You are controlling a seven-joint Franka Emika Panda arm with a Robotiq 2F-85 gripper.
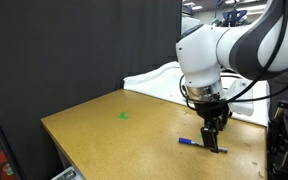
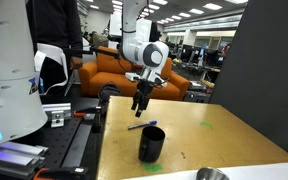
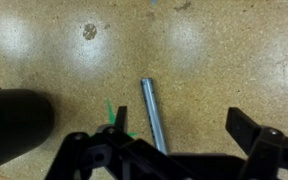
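A slim marker with a grey barrel and a blue end (image 1: 187, 141) lies flat on the wooden table. In the wrist view the grey barrel of the marker (image 3: 153, 112) runs down toward the space between my fingers, its lower end hidden by the gripper. My gripper (image 1: 214, 142) is over the marker in exterior view 1, pointing down. Its two fingers (image 3: 257, 135) stand wide apart, open, and nothing is held. A black mug (image 2: 152, 144) stands near the marker (image 2: 141, 126) in exterior view 2.
Green tape marks (image 1: 123, 115) are on the table. A metallic round object (image 2: 212, 174) sits at the near edge in exterior view 2. Much of the wooden tabletop (image 1: 114, 145) is bare.
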